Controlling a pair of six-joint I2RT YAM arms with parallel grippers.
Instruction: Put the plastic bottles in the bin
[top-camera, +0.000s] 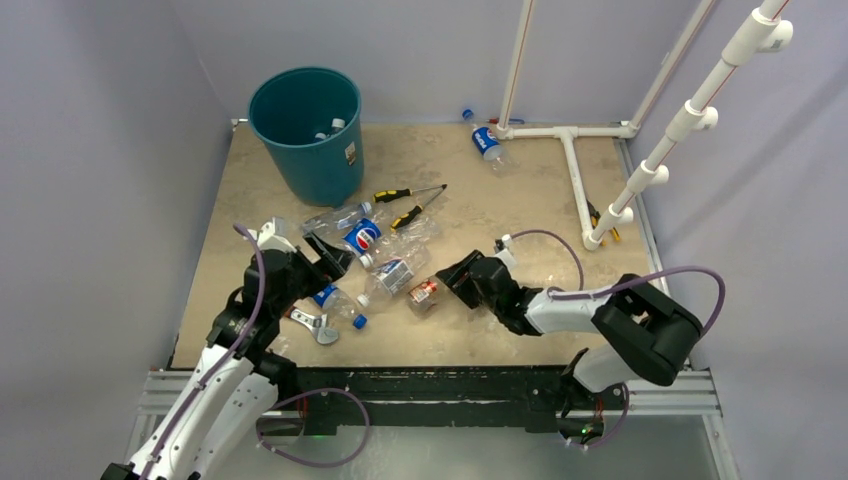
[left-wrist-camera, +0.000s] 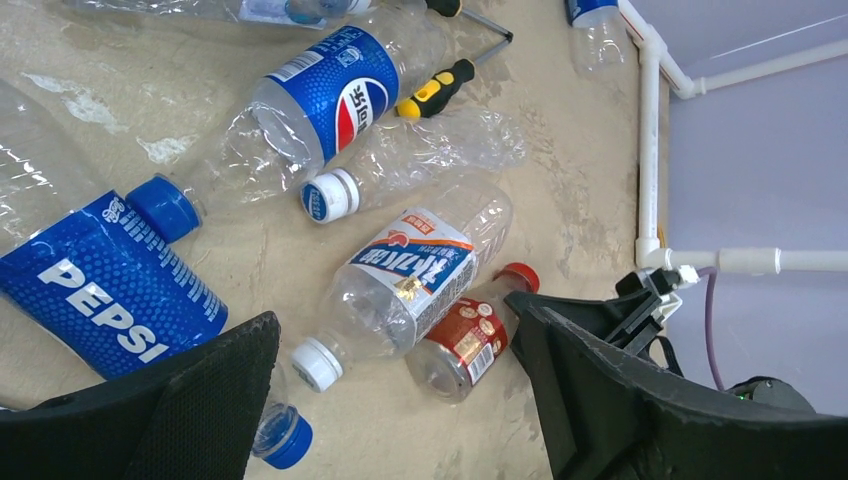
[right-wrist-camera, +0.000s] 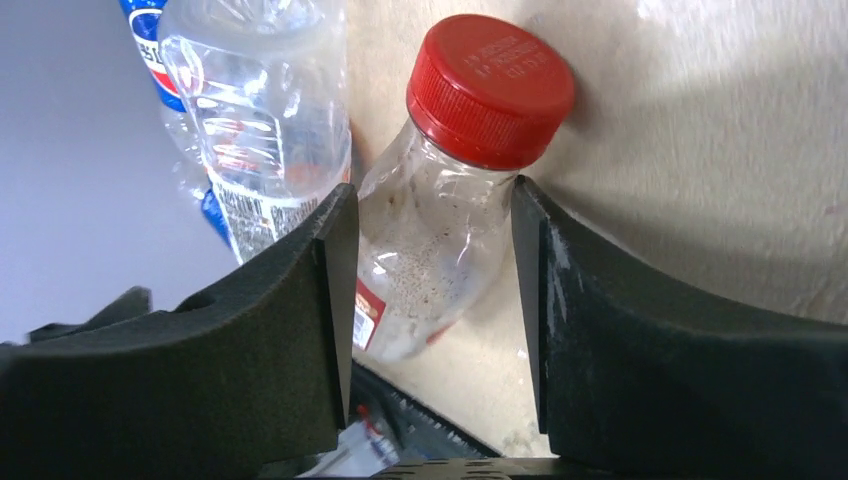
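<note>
In the top view several plastic bottles lie in a cluster mid-left: a Pepsi bottle, an orange-labelled bottle and a red-capped bottle. My right gripper is down at the red-capped bottle; in the right wrist view its fingers stand either side of that bottle below the cap, seemingly touching it, grip unclear. My left gripper hangs open above the cluster, nothing between its fingers. The teal bin at the back left holds some bottles. Another bottle lies at the back.
Two screwdrivers lie behind the cluster. A wrench lies at front left. A white pipe frame stands at the right, with a tool behind it. The middle right of the table is clear.
</note>
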